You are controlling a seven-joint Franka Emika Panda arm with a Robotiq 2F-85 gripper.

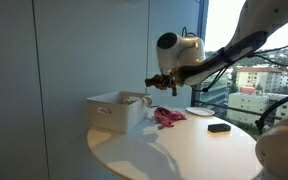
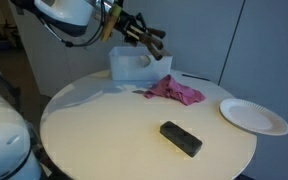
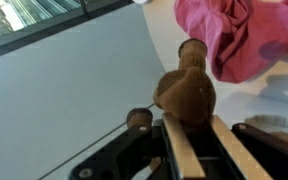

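Note:
A brown fuzzy item (image 3: 187,92), perhaps a plush toy with thin limbs, is pinched in my gripper, which is shut on it. Exterior view 1 has the brown item (image 1: 156,80) up in the air, above and near the right side of the white box (image 1: 112,111). From the other side, in exterior view 2, its brown ends (image 2: 154,43) stick out from my gripper (image 2: 134,33) over the white box (image 2: 132,66). Part of the item is hidden behind the fingers (image 3: 181,150). Something light-coloured lies inside the box, too small to make out.
A pink cloth (image 2: 174,90) lies crumpled on the white table (image 2: 99,130) beside the box. Farther right are a white plate (image 2: 254,116) and a black block-like object (image 2: 181,138). The table's front area is clear.

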